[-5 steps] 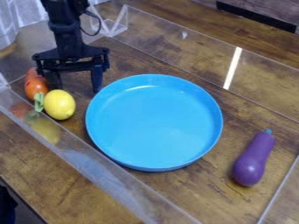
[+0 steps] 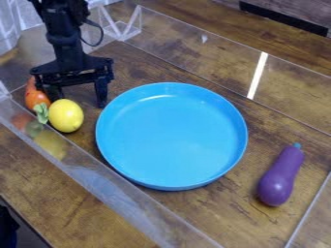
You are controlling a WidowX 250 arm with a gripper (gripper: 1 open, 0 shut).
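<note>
My black gripper hangs low at the upper left, just behind a yellow lemon-like toy and an orange carrot-like toy with a green top. The gripper stands open, its fingers spread beside these toys; I see nothing held between them. A large blue plate fills the middle, to the right of the toys.
A purple eggplant toy lies at the right of the wooden table. Clear transparent walls border the left and front. The back middle of the table is free.
My gripper has shifted a little to the left, toward the orange toy. The toys and the plate look unmoved.
</note>
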